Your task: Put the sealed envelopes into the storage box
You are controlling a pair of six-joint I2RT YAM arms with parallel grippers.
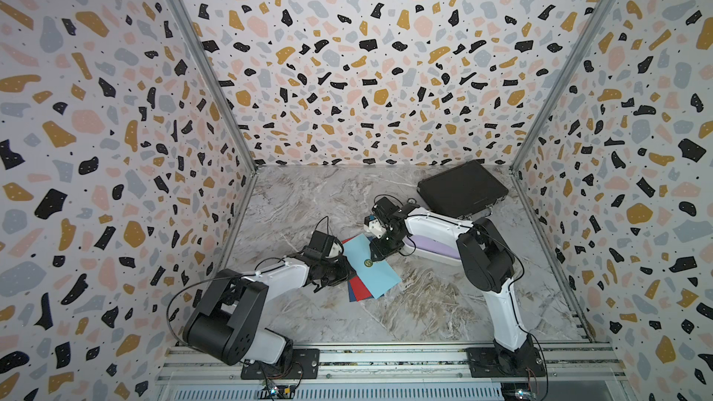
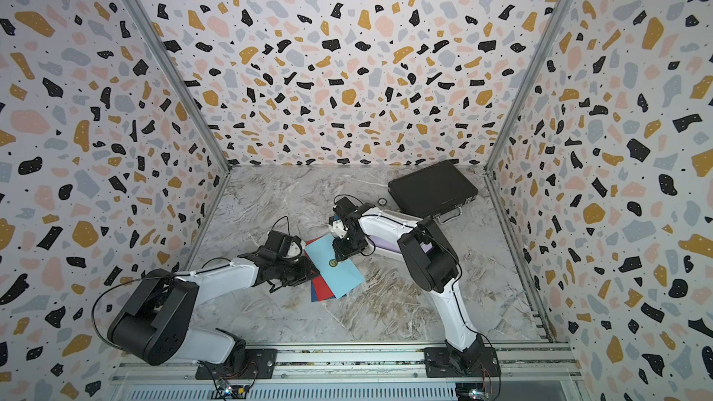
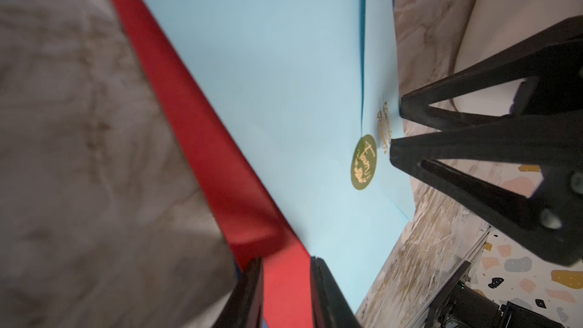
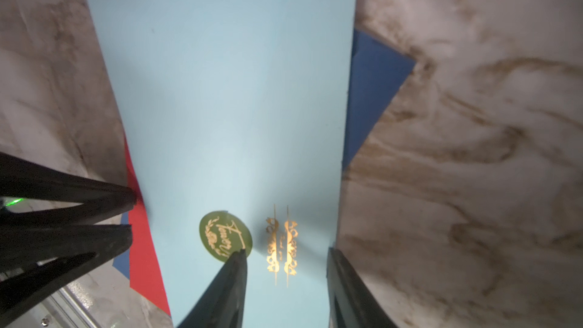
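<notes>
A light blue envelope point(image 4: 243, 115) with a gold round seal point(image 4: 226, 235) lies over a red envelope point(image 3: 188, 109). Under both, a dark blue envelope point(image 4: 373, 85) peeks out. In the left wrist view, a crease runs along the light blue envelope's right part. At the stack's left edge is my left gripper, fingers around the exposed red strip; its grip on any envelope is unclear. My right gripper stands part open at the light blue envelope's right edge. A white box with a lavender interior point(image 1: 430, 245), likely the storage box, sits partly hidden behind the right arm.
A black, flat case point(image 1: 464, 188) stands at the back right, with a small round object point(image 1: 412, 201) left of it. Bare marble tabletop point(image 1: 312, 193) is free at the back left and front right.
</notes>
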